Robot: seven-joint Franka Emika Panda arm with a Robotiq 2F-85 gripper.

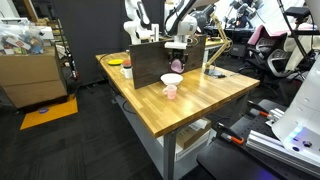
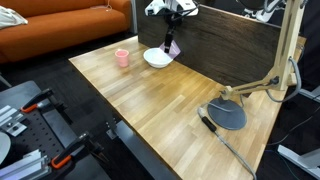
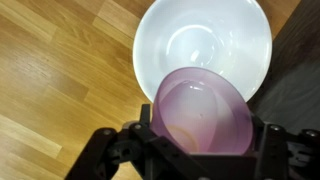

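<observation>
A pink cup [image 3: 205, 110] shows its open mouth in the wrist view, overlapping the near edge of a white bowl [image 3: 180, 45]. On either side of this cup stand the dark fingers of my gripper, which is open around it. In exterior view 2 the cup [image 2: 174, 48] appears just beyond the bowl [image 2: 157, 58], by the dark panel. Exterior view 1 has the cup [image 1: 177, 65] below the gripper and behind the bowl [image 1: 171, 79]. Whether its base touches the table cannot be told.
Another pink cup [image 2: 122, 58] stands apart from the bowl, nearer the table's edge. A dark panel [image 2: 225, 45] runs close along the far side. A lamp base [image 2: 226, 114] and a cable-like tool [image 2: 230, 145] occupy one end; the wooden tabletop [image 2: 165, 105] between is clear.
</observation>
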